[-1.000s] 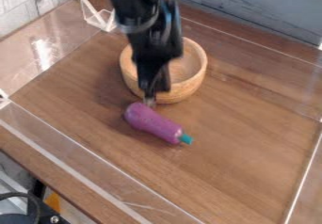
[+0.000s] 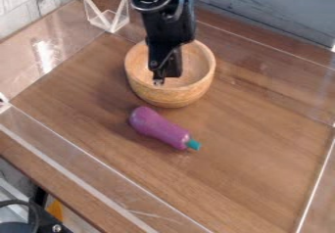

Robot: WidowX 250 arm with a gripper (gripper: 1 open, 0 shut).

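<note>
A purple eggplant [image 2: 160, 127] with a teal-green stem lies diagonally on the wooden table in front of a round wooden bowl [image 2: 186, 93]. My black gripper [image 2: 157, 76] hangs from the top of the view over the bowl's left-middle part, its fingertips close together, with nothing clearly visible between them. The arm hides part of the bowl's back rim and interior.
The wooden table [image 2: 249, 168] is clear on the right and at the front. A clear acrylic stand [image 2: 108, 12] stands at the back left. A wall [image 2: 268, 12] runs along the back, and cables show at the bottom left.
My gripper has moved up and back from near the eggplant to over the bowl. The eggplant and bowl look unmoved.
</note>
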